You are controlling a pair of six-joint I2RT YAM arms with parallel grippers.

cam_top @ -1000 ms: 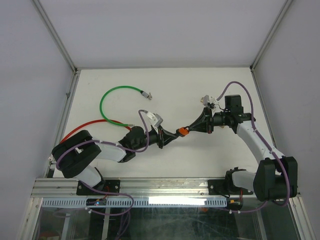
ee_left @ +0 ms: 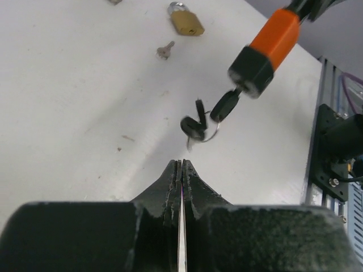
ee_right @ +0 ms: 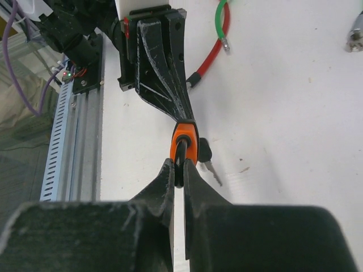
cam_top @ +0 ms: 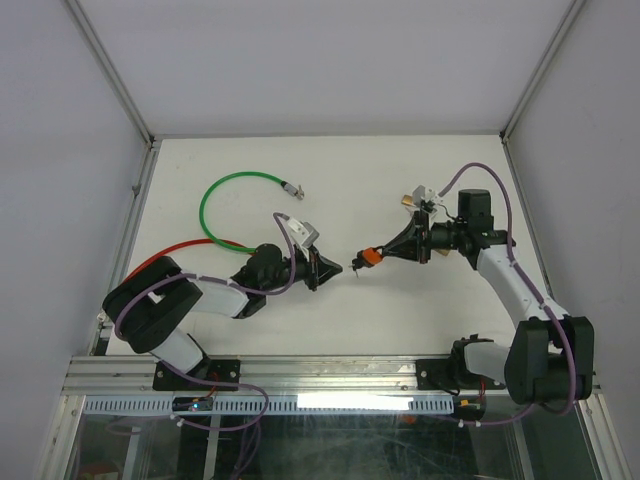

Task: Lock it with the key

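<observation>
My right gripper is shut on the black loop of an orange-black holder (cam_top: 370,257). From that holder hangs a black-headed key (ee_left: 193,128), swinging and blurred in the left wrist view. Its metal blade (ee_right: 214,172) shows in the right wrist view. My left gripper is shut with nothing between its fingertips, and the key is beyond them, up and slightly right in its view. A brass padlock (ee_left: 188,22) lies on the table at the back, with a small loose key (ee_left: 164,50) near it.
A green cable (cam_top: 203,212) and a red cable (cam_top: 165,251) lie on the left of the white table (cam_top: 330,180). A metal rail (cam_top: 300,368) runs along the front edge. The table's middle is bare.
My left gripper has drawn back left from the holder, and a gap has opened between it and the key. My right gripper moved slightly right with the holder, and the key is swinging.
</observation>
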